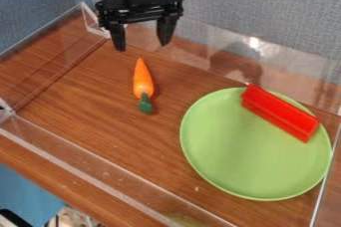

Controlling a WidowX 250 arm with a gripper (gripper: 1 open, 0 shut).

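My gripper is black and hangs at the top, toward the back of the wooden surface, its two fingers spread wide with nothing between them. In front of and below it lies an orange toy carrot with a green top. At the right a red oblong block rests on the back part of a green plate.
Clear low walls enclose the wooden surface, with grey padded panels behind and to the left. The left part and front left of the surface are free.
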